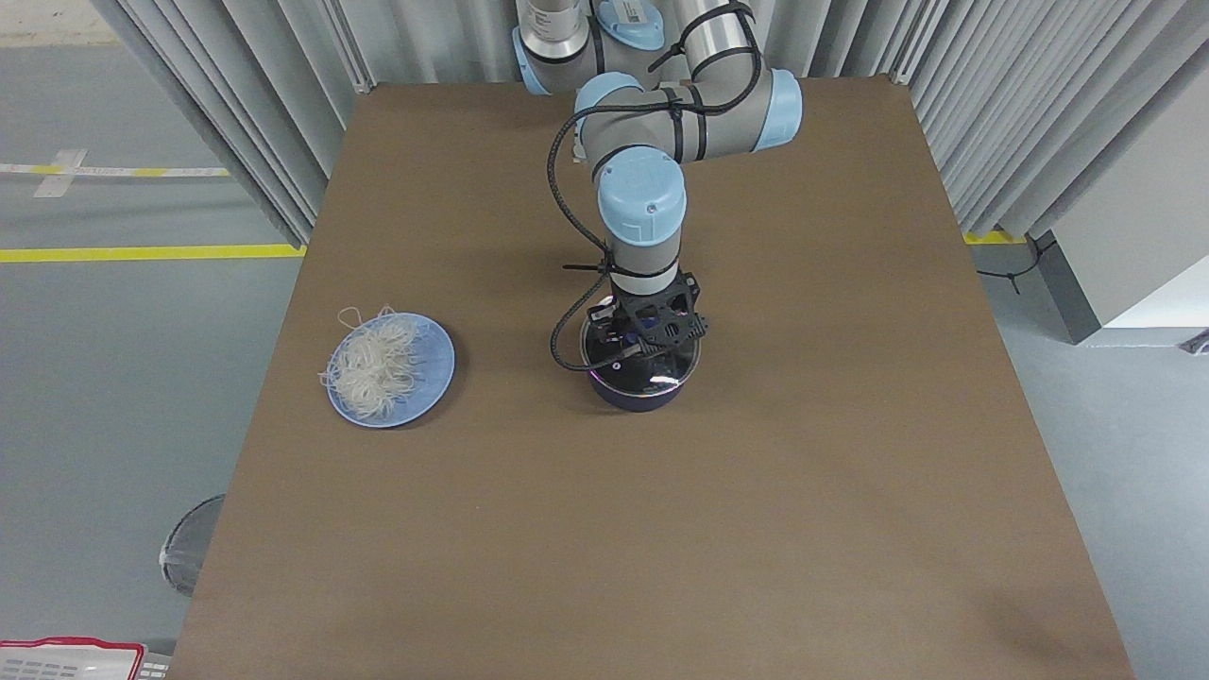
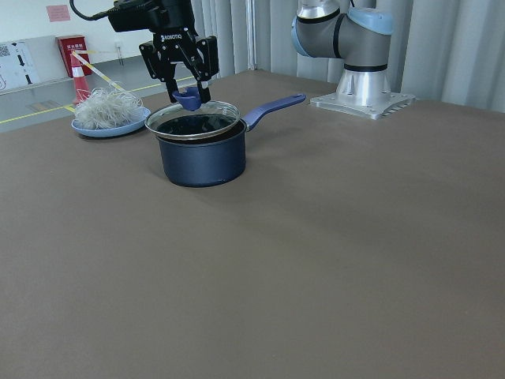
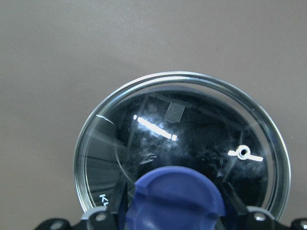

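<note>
A dark blue saucepan (image 2: 202,164) with a long blue handle stands on the table. Its glass lid (image 3: 192,120) rests slightly raised or askew over the rim in the left view. The gripper (image 2: 186,83) is over the lid, shut on its blue knob (image 3: 175,199), which fills the space between the fingers in the wrist view. The front view shows the arm (image 1: 640,204) reaching down over the pan, hiding much of it.
A blue plate (image 1: 431,385) of white noodles (image 1: 374,363) sits left of the pan. The brown table (image 1: 793,510) is clear in front and to the right.
</note>
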